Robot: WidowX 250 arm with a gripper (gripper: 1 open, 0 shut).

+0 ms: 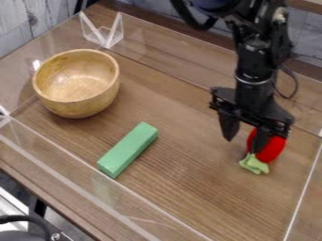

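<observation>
The black and silver gripper (239,130) hangs from the arm on the right of the camera view, its fingers low over the table beside a red object (266,144). A small light green piece (254,164) lies just below the red object. The gripper is part open.
A wooden bowl (78,81) sits at the upper left, with a green block (127,150) lower in the left middle. A clear V-shaped holder sits at the top left. The table's centre and front are mostly clear.
</observation>
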